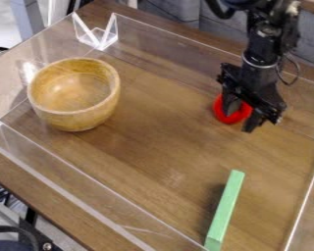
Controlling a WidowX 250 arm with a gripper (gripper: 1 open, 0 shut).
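My black gripper (241, 110) is low over a red round object (224, 110) at the right of the table, its fingers around or just above it and partly covering it. Whether the fingers touch the object or how far apart they stand is hard to tell. A wooden bowl (74, 102) sits at the left. A long pale green block (226, 211) lies toward the front right.
The middle and front left of the wooden table (133, 167) are clear. A clear wall runs along the table's edges, with a small clear plastic piece (97, 33) at the back left.
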